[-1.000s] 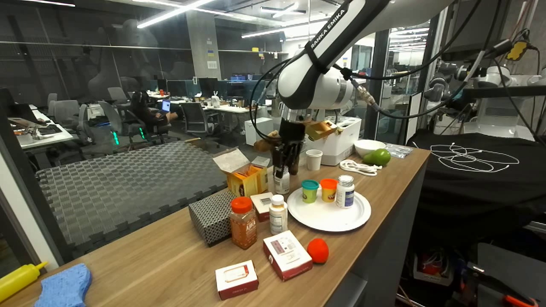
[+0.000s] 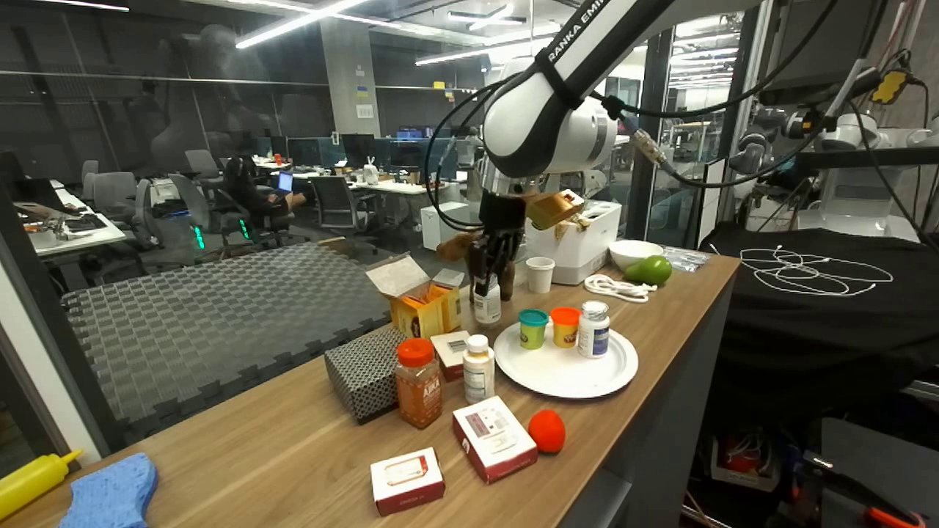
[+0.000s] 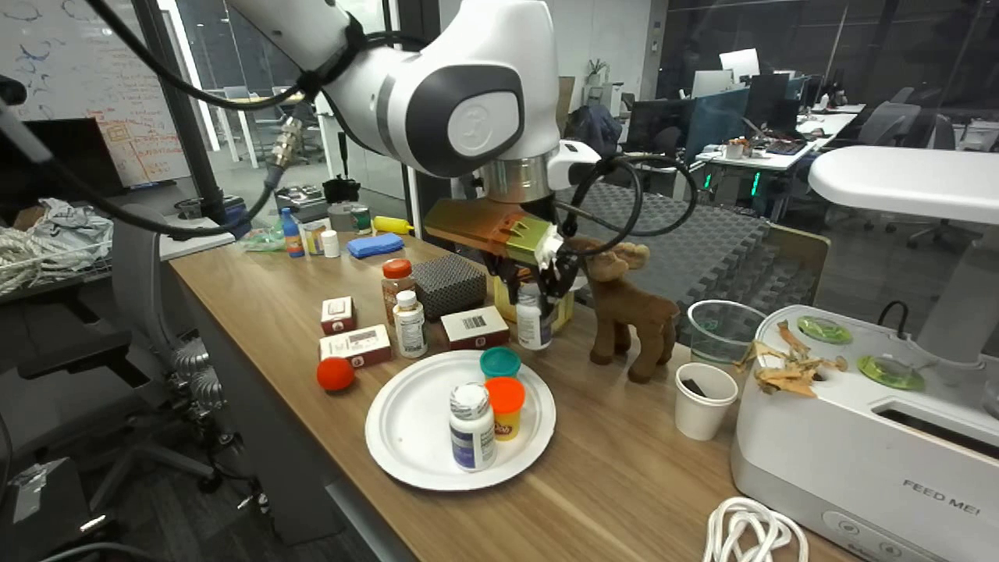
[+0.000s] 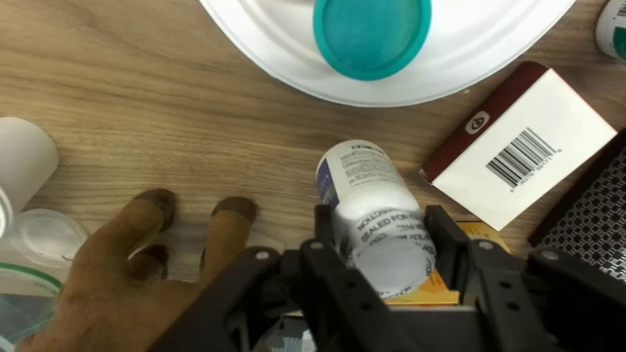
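Note:
A white pill bottle [image 4: 367,173] with a purple-edged label is held between the fingers of my gripper, which is shut on it near the cap. In exterior view 2 the bottle [image 3: 534,323] hangs upright under my gripper [image 3: 534,281], behind the plate. Exterior view 1 shows the same bottle [image 2: 486,306] partly covered by the fingers. On the white plate [image 3: 403,431] stand a teal-lidded tub [image 3: 500,364], an orange-lidded tub [image 3: 506,403] and another white bottle [image 3: 472,435].
Close beside the gripper are a brown toy moose [image 3: 632,314], a red-and-white box [image 3: 474,326] and an open yellow box [image 2: 427,312]. A paper cup [image 3: 704,403] stands further right. Bare wood lies between plate and cup.
My arm and gripper have risen slightly, and the held bottle has come up with them. The things on the plate and the other boxes have stayed in place.

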